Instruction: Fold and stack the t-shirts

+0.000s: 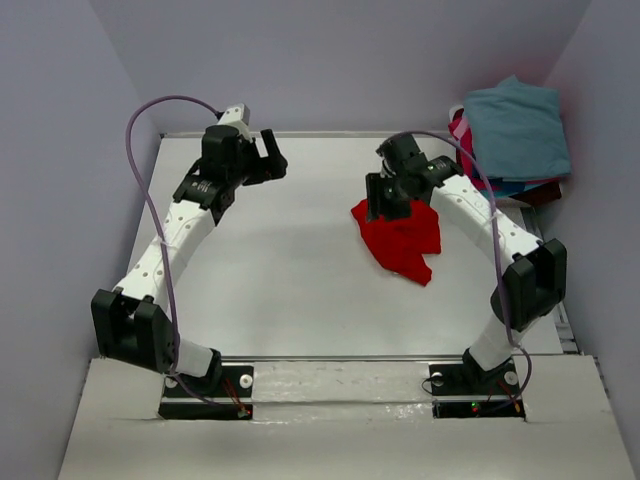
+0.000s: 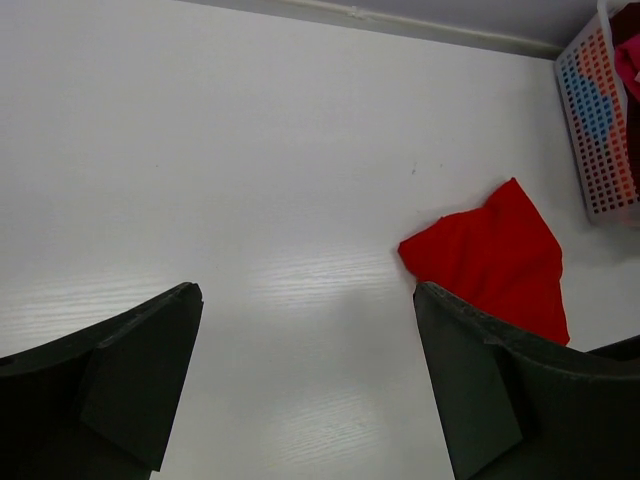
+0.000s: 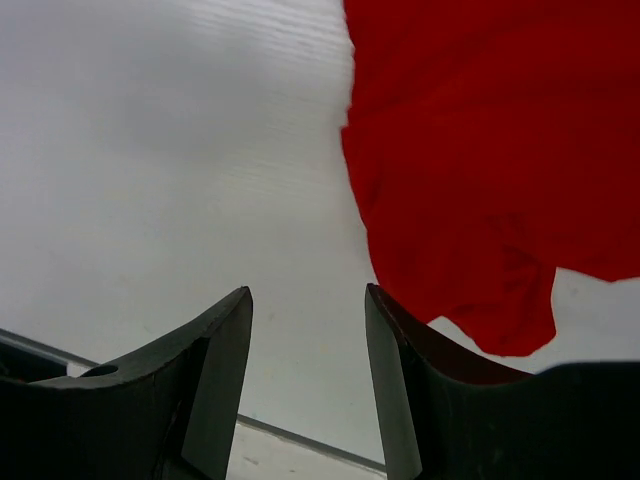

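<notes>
A crumpled red t-shirt (image 1: 400,250) lies on the right half of the white table; the left wrist view (image 2: 490,260) and right wrist view (image 3: 480,140) show it too. My right gripper (image 1: 388,198) hangs over its upper part, its fingertips apart with nothing between them (image 3: 308,292). My left gripper (image 1: 268,152) is open and empty over the back left of the table, its two fingers wide apart in the left wrist view (image 2: 310,295).
At the back right a white basket (image 2: 590,130) holds a stack of folded cloths, a teal one (image 1: 515,130) on top, pink and others beneath. The left and middle of the table are bare. Walls rise at the back and both sides.
</notes>
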